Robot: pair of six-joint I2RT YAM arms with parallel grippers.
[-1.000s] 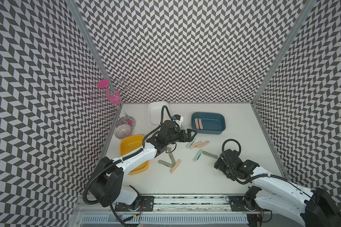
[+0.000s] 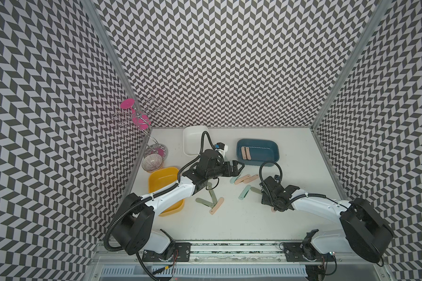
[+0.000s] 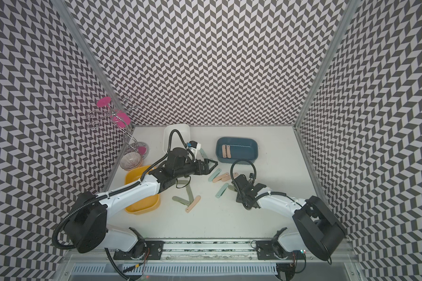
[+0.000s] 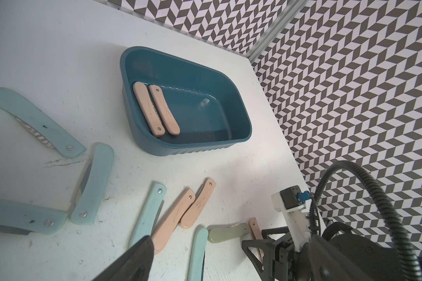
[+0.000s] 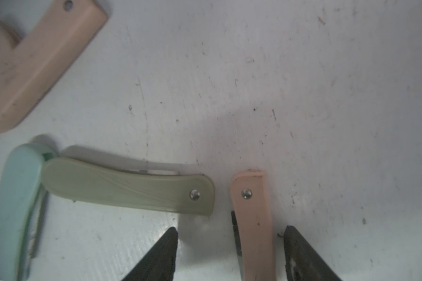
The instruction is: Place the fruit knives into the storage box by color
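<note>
Folding fruit knives in pink, mint and olive green lie on the table. The blue box (image 2: 262,152) holds two pink knives (image 4: 147,108). My right gripper is low over the table, fingers apart on either side of a pink knife (image 5: 250,220); an olive knife (image 5: 126,187) and a mint knife (image 5: 14,201) lie beside it. My left gripper (image 2: 236,168) is raised over the middle, open and empty, above more mint knives (image 4: 91,182) and pink knives (image 4: 197,201).
A yellow box (image 2: 161,180) sits at the left, a white box (image 2: 194,135) at the back. A metal stand with pink parts (image 2: 140,121) is at the back left. The table's right rear is clear.
My right arm has moved forward and leftward, bringing its gripper over the pink knife at the right. The left arm is almost unchanged.
</note>
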